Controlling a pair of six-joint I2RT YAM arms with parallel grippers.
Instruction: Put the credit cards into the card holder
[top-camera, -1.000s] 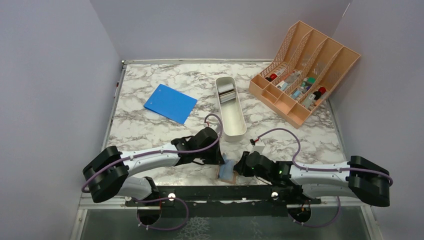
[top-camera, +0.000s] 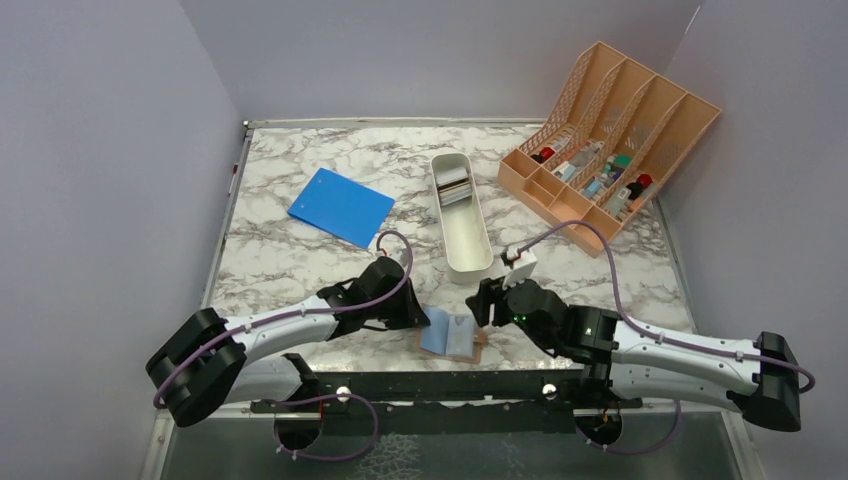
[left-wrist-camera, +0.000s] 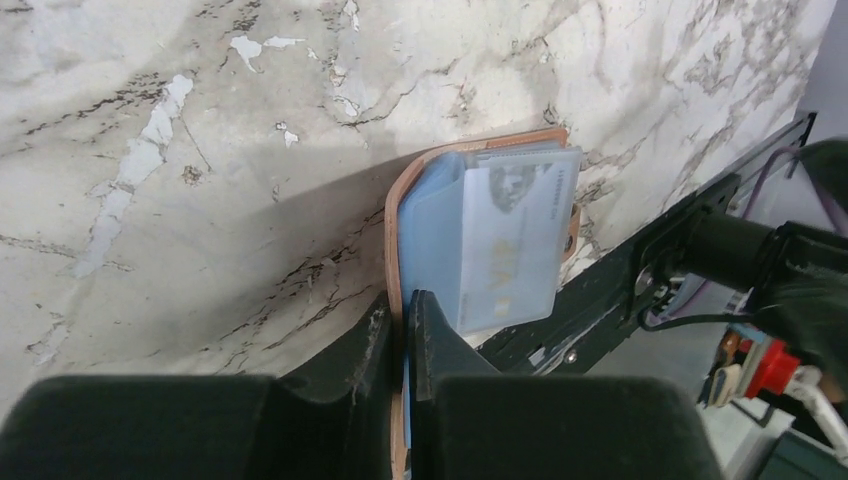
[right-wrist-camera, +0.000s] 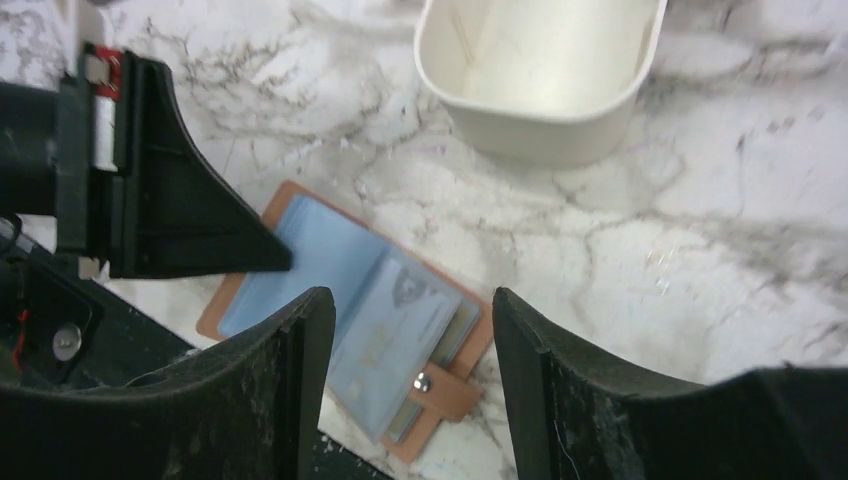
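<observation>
The card holder (top-camera: 460, 336) lies opened out near the table's front edge, with brown covers, a blue inner flap (right-wrist-camera: 330, 252) and clear sleeves (left-wrist-camera: 515, 235) on one side. My left gripper is shut on the holder's brown outer edge, at the blue flap's side. Above the opposite end of the holder hovers my right gripper, its fingers apart and nothing between them. A stack of cards (top-camera: 454, 188) stands in the far end of a white bin (top-camera: 466, 238) behind the grippers.
On the left of the marble table lies a blue folder (top-camera: 342, 207). A peach-coloured plastic organizer (top-camera: 560, 205) with small bottles takes up the back right. Bare tabletop (right-wrist-camera: 660, 290) stretches to the right of the holder.
My left gripper has shifted left with the holder's edge, and the holder is spread wider, showing more of the blue flap. The right gripper has come off the holder's other side and risen.
</observation>
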